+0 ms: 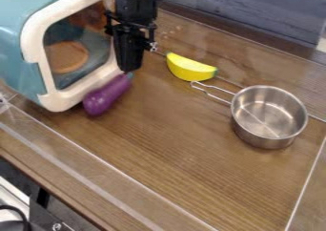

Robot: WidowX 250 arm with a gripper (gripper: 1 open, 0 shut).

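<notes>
The black gripper (129, 61) hangs point-down at the right edge of the light blue toy microwave (32, 34), beside its white-framed opening, with a brown disc (67, 55) inside. The gripper looks shut, with nothing visible between its fingers. Just below it a purple eggplant (105, 98) lies on the wooden table along the front of the microwave.
A yellow banana-like piece (190, 69) lies right of the gripper. A steel pot (266, 125) with a long wire-loop handle stands on the right. The front middle of the wooden table (173, 178) is clear. A grey-blue wall runs along the back.
</notes>
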